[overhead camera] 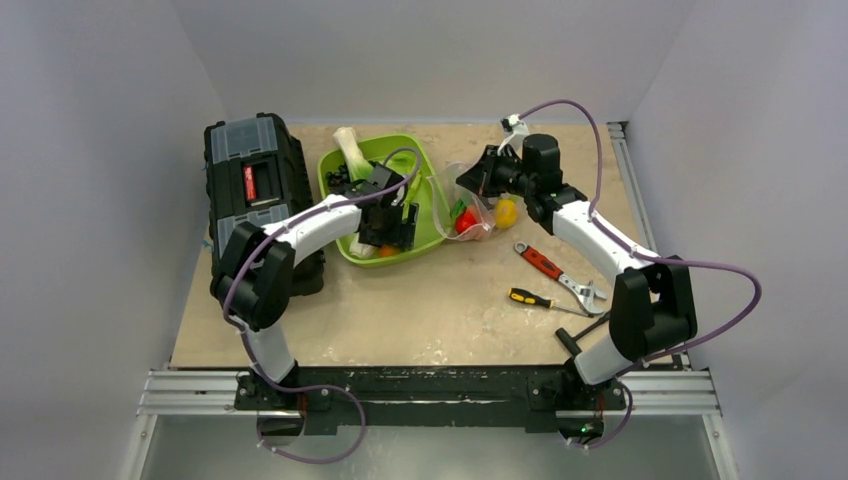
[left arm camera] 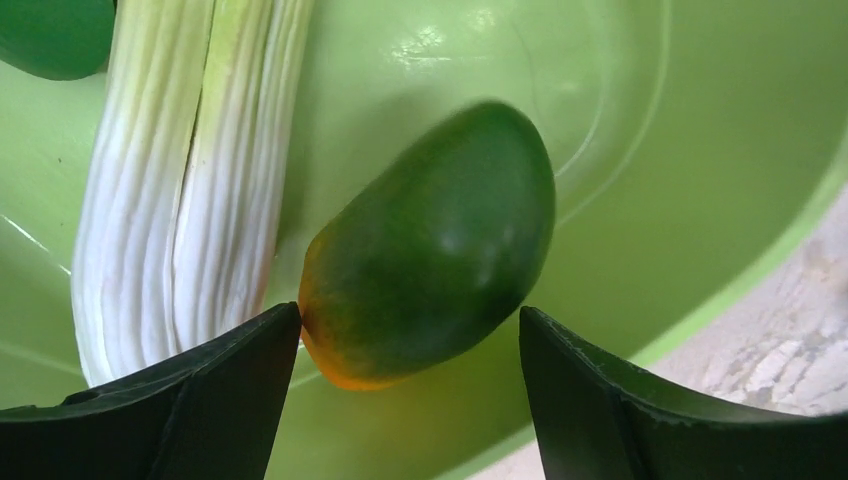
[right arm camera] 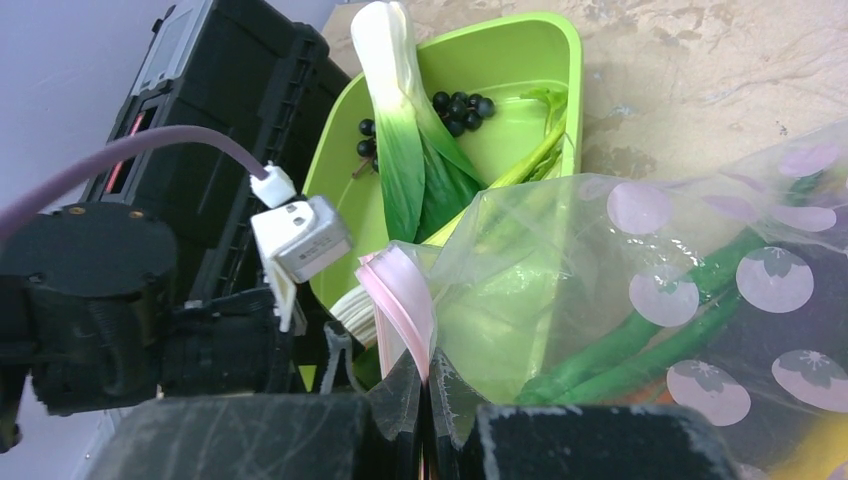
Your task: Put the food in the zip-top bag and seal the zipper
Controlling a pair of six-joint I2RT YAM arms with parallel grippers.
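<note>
A green mango with an orange end (left arm camera: 430, 250) lies in the green bin (overhead camera: 427, 170). Over it, my left gripper is part open, a finger toward each side of the mango; the left fingertip appears close to or against its orange end. On the right, the clear zip bag (right arm camera: 640, 290) with pink dots stands with its mouth toward the bin. Its pink zipper edge (right arm camera: 403, 300) is pinched in my right gripper, which is shut. Inside the bag show a red item (overhead camera: 465, 220), a yellow one (overhead camera: 506, 212) and long green stems (right arm camera: 640, 345).
Also in the bin are a leek (right arm camera: 390, 90), dark grapes (right arm camera: 463, 112) and a white-stalked vegetable (left arm camera: 180, 190). A black toolbox (overhead camera: 250, 180) stands left of it. A wrench (overhead camera: 540, 261) and a screwdriver (overhead camera: 530, 297) lie front right; the front middle is bare.
</note>
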